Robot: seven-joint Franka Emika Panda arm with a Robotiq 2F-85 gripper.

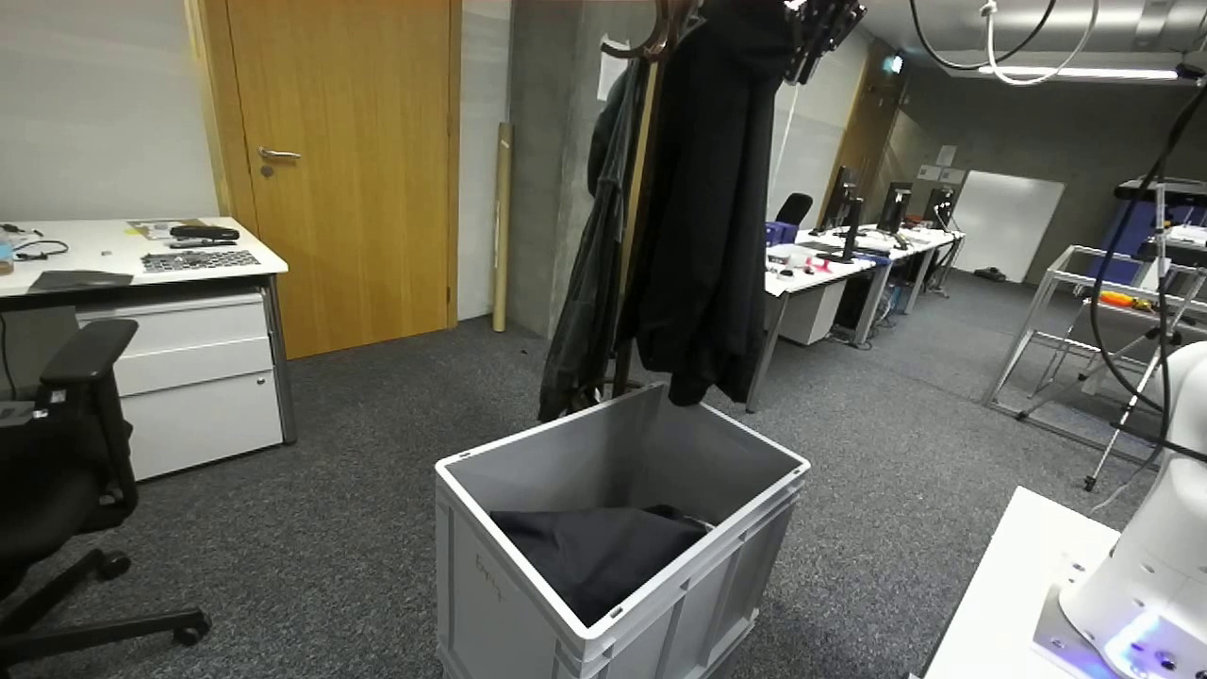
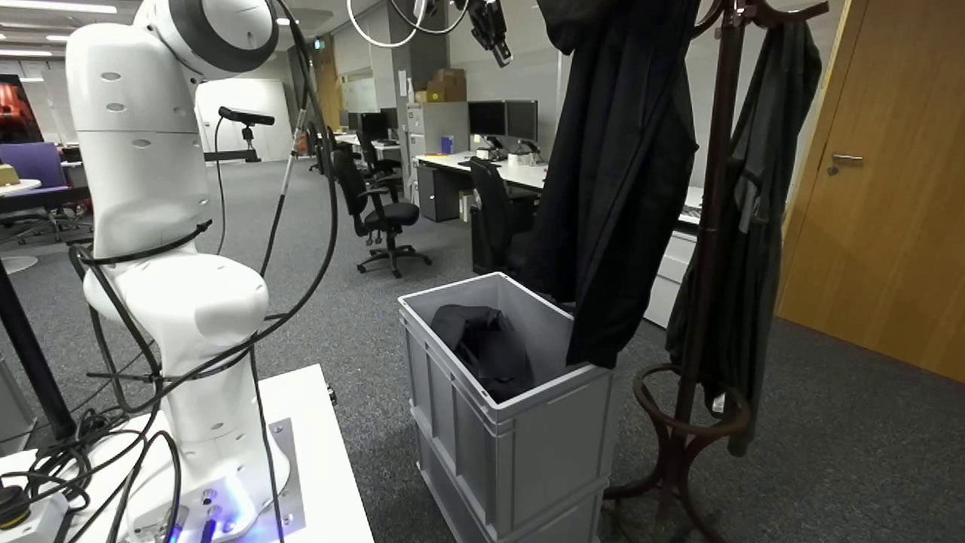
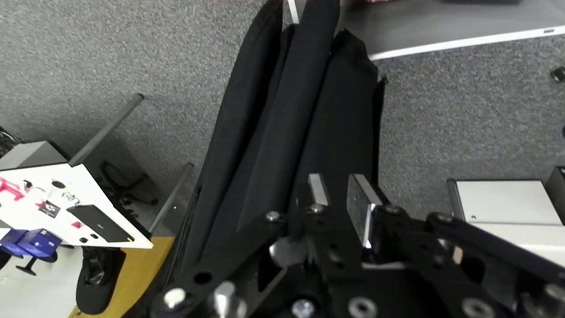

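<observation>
A black jacket point(image 1: 707, 215) hangs from the wooden coat rack point(image 2: 715, 226), its lower end at the rim of a grey crate point(image 2: 552, 470). Dark cloth point(image 1: 600, 549) lies inside the crate. My gripper point(image 1: 805, 70) is high up beside the jacket's top in exterior view 1. In exterior view 2 the gripper point(image 2: 503, 56) points down, with a visible gap to the jacket and no cloth trailing from it. The wrist view puts the jacket point(image 3: 296, 122) beyond the gripper. A narrow gap shows between its fingers; whether anything dark fills it is unclear.
Another dark garment point(image 2: 760, 181) hangs on the far side of the rack. A white desk point(image 1: 781, 283) stands behind, an office chair point(image 1: 85, 430) at the left. Loose cables point(image 2: 330, 181) run along the arm. Carpet point(image 1: 328, 543) around the crate is clear.
</observation>
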